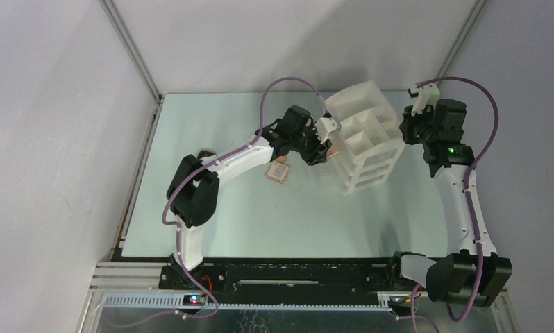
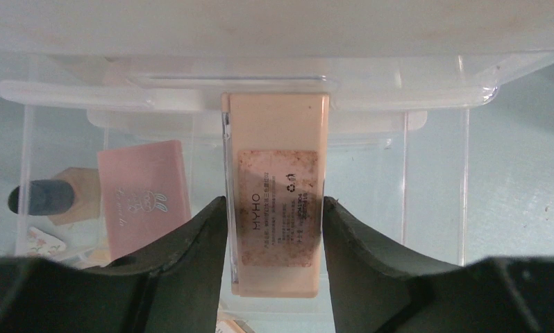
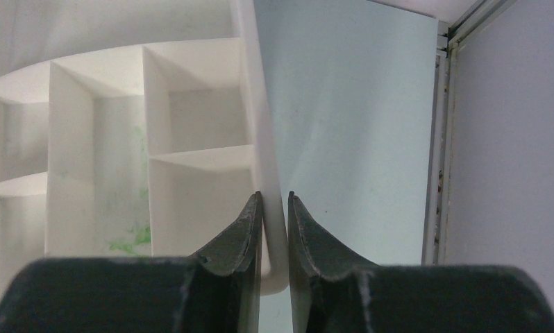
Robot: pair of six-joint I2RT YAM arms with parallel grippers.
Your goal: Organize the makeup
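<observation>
A white multi-compartment organizer [image 1: 361,149] stands on the table's right, its clear lower drawer [image 2: 371,180] pulled out. My left gripper is shut on a peach MYHO makeup palette [image 2: 278,125] above that drawer, just under the organizer's edge. Through the clear drawer show a pink rabbit compact [image 2: 139,191] and a dark-capped bottle [image 2: 48,196]. My right gripper is at the organizer's right rim [image 3: 264,118], its fingers either side of the white wall.
Another palette [image 1: 277,173] and a dark item [image 1: 205,154] lie on the table [image 1: 274,222] left of the organizer. The front and left of the table are mostly clear. Walls border the back and sides.
</observation>
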